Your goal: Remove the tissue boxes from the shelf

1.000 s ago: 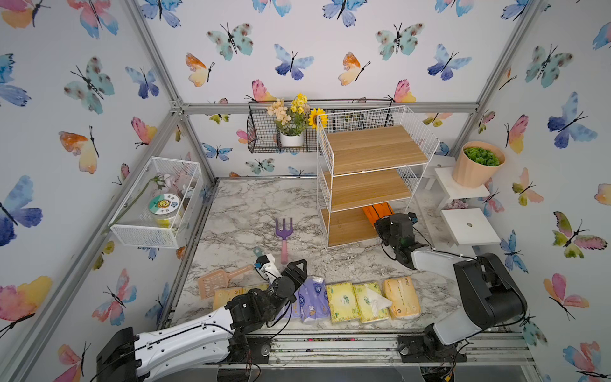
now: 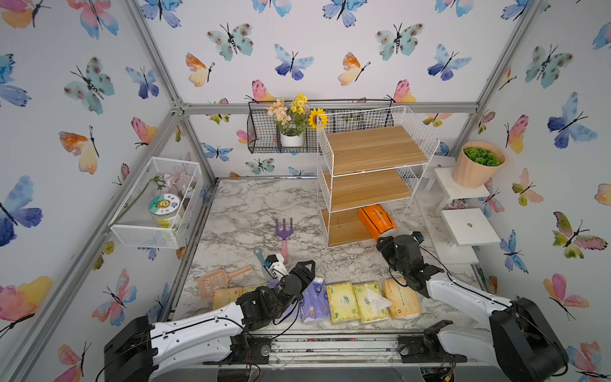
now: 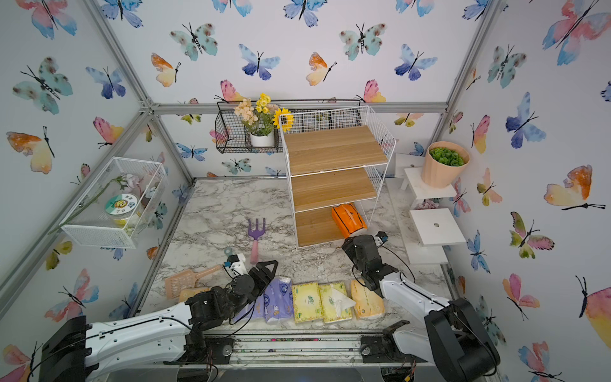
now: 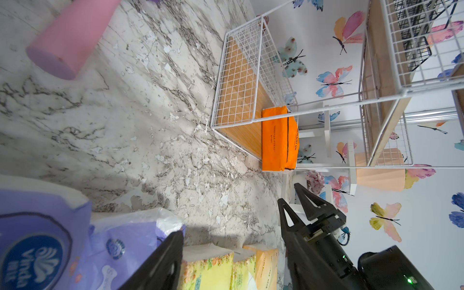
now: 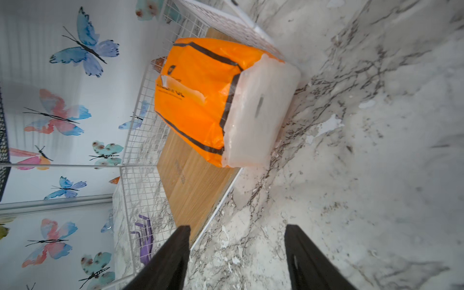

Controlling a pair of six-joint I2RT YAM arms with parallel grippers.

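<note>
On the bottom board of the white wire shelf (image 2: 330,146) lies an orange tissue pack (image 5: 203,91), its whitish end at the board's front edge. My right gripper stands open in front of that end, a gap of bare marble between them and nothing in its fingers. My left gripper is open too, above the front row of packs: purple tissue packs (image 2: 313,300), yellow packs (image 2: 343,301) and an orange-yellow pack (image 2: 401,298). The left arm partly hides this row. The upper two boards are bare.
A purple fork with a pink handle (image 2: 284,238) lies mid-table, and a peach slotted spatula (image 2: 219,281) at left. White stepped stands with a potted plant (image 2: 478,164) rise right of the shelf. Marble left of the shelf is free.
The orange pack has stayed at the board's front edge. My right gripper, at its end before, has backed off. The left gripper has shifted slightly.
</note>
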